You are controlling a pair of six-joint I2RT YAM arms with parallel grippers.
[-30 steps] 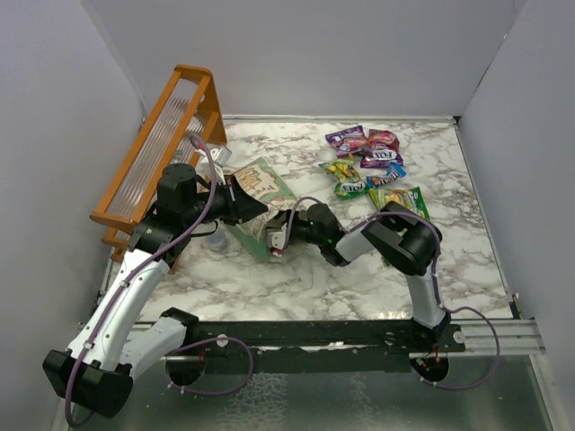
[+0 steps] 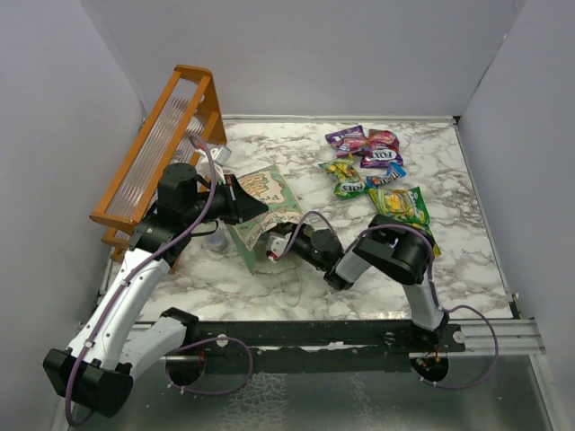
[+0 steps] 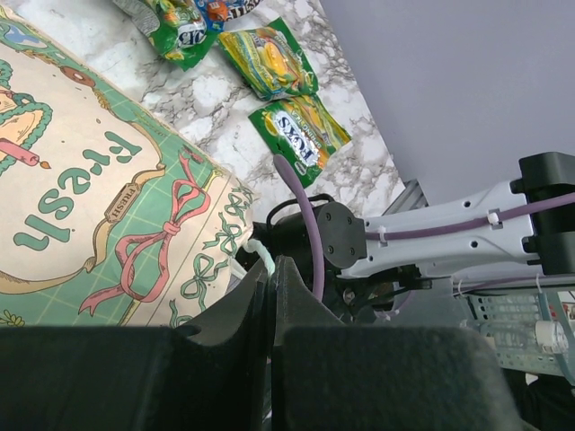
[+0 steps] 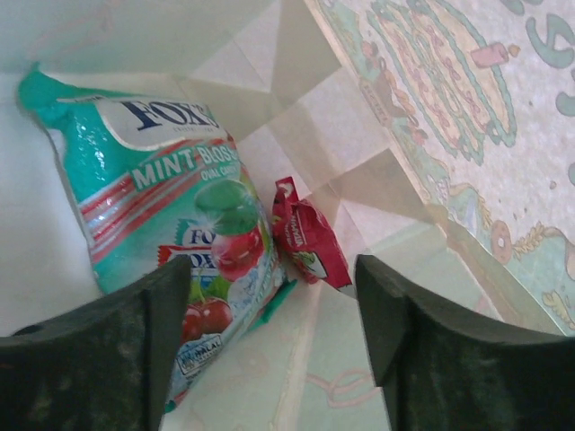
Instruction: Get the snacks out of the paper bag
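Note:
The paper bag [image 2: 269, 187] lies on its side, its mouth facing the front of the table. My left gripper is shut on the bag's pale cord handle [image 3: 260, 248], at the upper side of the mouth. My right gripper is at the bag's mouth, fingers apart with nothing gripped. Inside the bag, a green mint Fox's packet [image 4: 166, 171] leans along the left in the right wrist view. A small red packet [image 4: 308, 235] sits just beyond the gap between the fingers. In the top view the right fingertips are partly hidden by the bag.
Purple packets [image 2: 382, 149], a green packet [image 2: 344, 180], a blue packet [image 2: 385, 175] and yellow-green packets [image 2: 401, 205] lie at the table's right and back. A wooden rack [image 2: 167, 135] stands at the left. Bare marble [image 2: 463, 256] shows at the right front.
My right gripper has shifted slightly toward the front at the bag's mouth, and the bag's near part has moved a little with it. The left arm looks still.

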